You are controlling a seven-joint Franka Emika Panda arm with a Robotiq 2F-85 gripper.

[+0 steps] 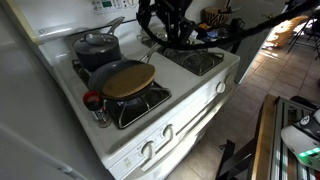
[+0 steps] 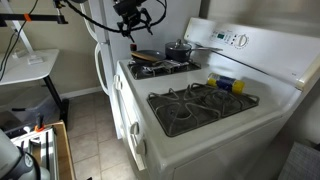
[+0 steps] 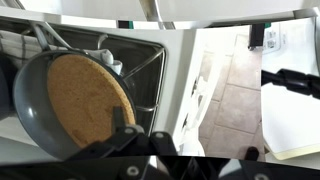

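Note:
A dark pan [image 1: 101, 78] rests on the front left burner of the white stove, with a round brown wooden-looking disc [image 1: 130, 80] lying in it. In the wrist view, the disc [image 3: 88, 100] fills much of the grey pan [image 3: 40, 105]. My gripper [image 1: 165, 22] hangs above the stove, to the right of the pan and apart from it. It looks open, with nothing visible between its fingers. The gripper [image 2: 130, 17] also shows at the top of exterior view 2, high above the pan [image 2: 150, 56].
A lidded dark pot [image 1: 97, 45] stands behind the pan. A red-topped jar sits at the stove's left edge. A yellow and blue item [image 2: 226, 84] lies behind the near burner grate in exterior view 2. The near grate [image 2: 200, 108] is clear.

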